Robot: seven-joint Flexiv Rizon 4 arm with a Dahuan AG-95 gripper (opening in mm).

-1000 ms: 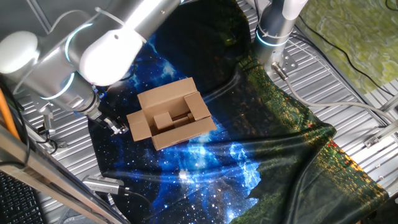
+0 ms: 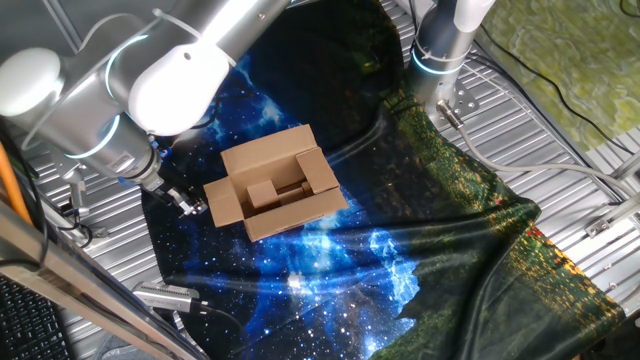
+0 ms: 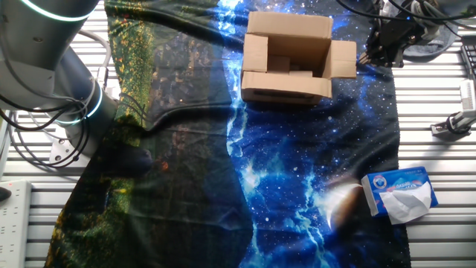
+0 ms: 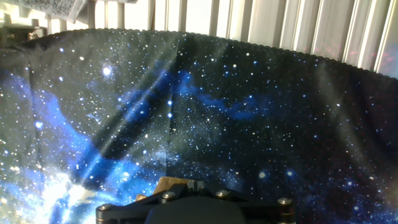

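An open cardboard box [image 2: 288,215] stands on the dark, star-patterned cloth, its flaps folded outward or standing up. Smaller cardboard pieces or inner flaps [image 3: 279,65] show inside it. My gripper [image 2: 198,208] is low beside the box, right at the outer edge of one side flap [image 2: 222,203]. From the opposite side, the gripper [image 3: 362,59] again appears at the tip of that flap [image 3: 343,59]. In the wrist view the fingertips of my gripper look close together, with a strip of cardboard [image 4: 169,184] just beside them. Whether the flap's edge lies between them is hidden.
A blue tissue pack [image 3: 402,192] lies near the cloth's edge. My own arm's base [image 2: 440,60] stands on the slatted metal table [image 2: 520,160]. A grey device with a cable [image 2: 170,297] sits near the frame bar. Much of the cloth's middle is clear but wrinkled.
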